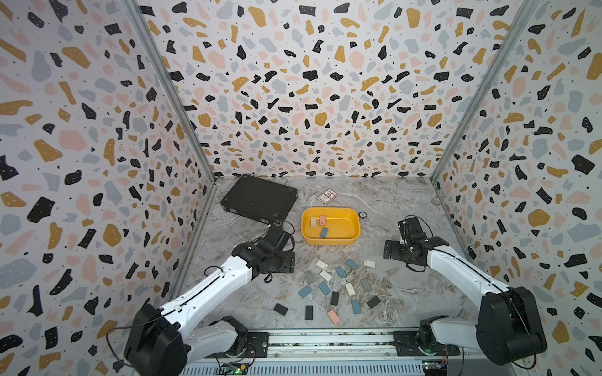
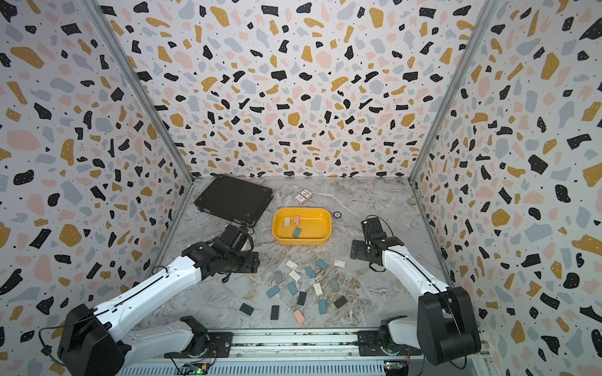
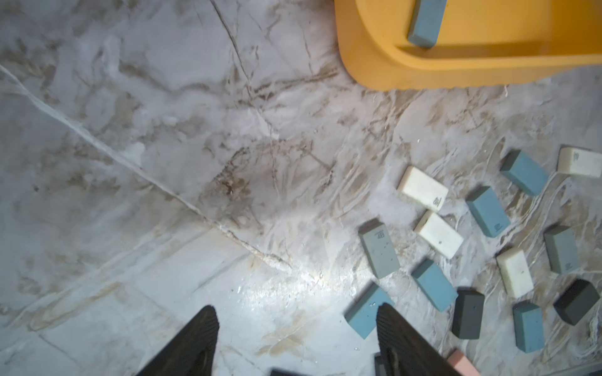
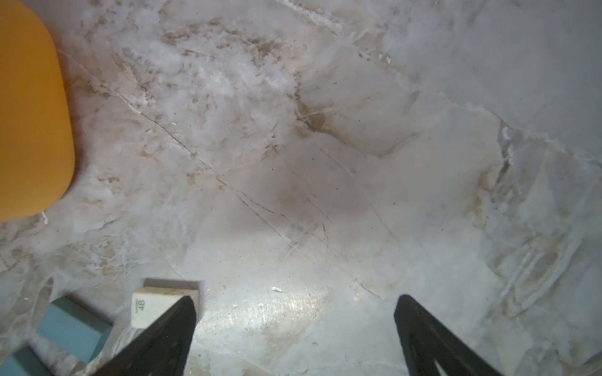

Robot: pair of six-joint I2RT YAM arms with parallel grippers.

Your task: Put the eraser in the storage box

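The orange storage box holds a white, a pink and a blue eraser. Several loose erasers in white, blue, grey, black and pink lie in front of it, among them a white one and a grey one. My left gripper hangs open above the table at the box's front left, with nothing between its fingers. My right gripper is open above bare table to the box's right; a white eraser marked 4B lies near its left finger in the wrist view.
A black case lies at the back left, a small card pack behind the box and a small dark ring beside it. Bare marble table is clear at the back right.
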